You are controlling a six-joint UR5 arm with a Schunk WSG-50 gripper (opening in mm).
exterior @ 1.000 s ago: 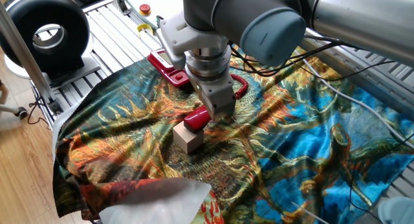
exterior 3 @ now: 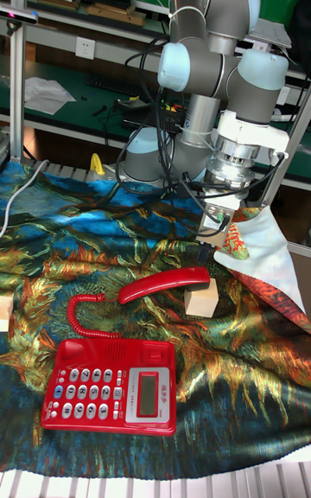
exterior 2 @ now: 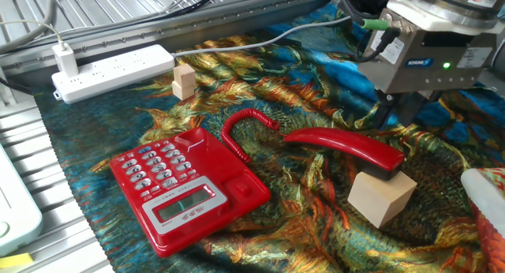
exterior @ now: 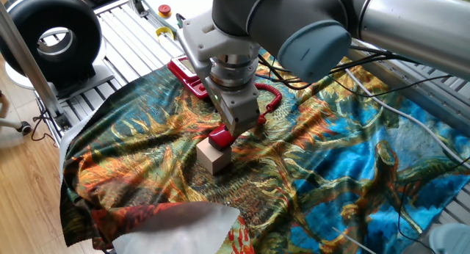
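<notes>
A red telephone handset (exterior 2: 347, 143) lies with one end propped on a pale wooden cube (exterior 2: 382, 197). Its coiled cord (exterior 2: 233, 131) runs to the red phone base (exterior 2: 189, 186), which rests on the patterned cloth with its cradle empty. My gripper (exterior 2: 397, 115) points down just behind the handset's raised end in the second exterior view, and its dark fingers are partly hidden there. In the third exterior view the gripper (exterior 3: 204, 253) is close to the handset end above the cube. Whether the fingers are apart or together is unclear, and no grip on the handset shows.
Two small wooden blocks (exterior 2: 184, 82) stand by a white power strip (exterior 2: 114, 74) at the cloth's edge. The patterned cloth (exterior: 147, 162) is wrinkled, with a folded pale corner (exterior: 180, 228) near the front. Cables (exterior: 294, 84) hang beside the arm.
In the first exterior view, my gripper has shifted slightly left and still covers part of the handset. The handset and cube have stayed in place.
</notes>
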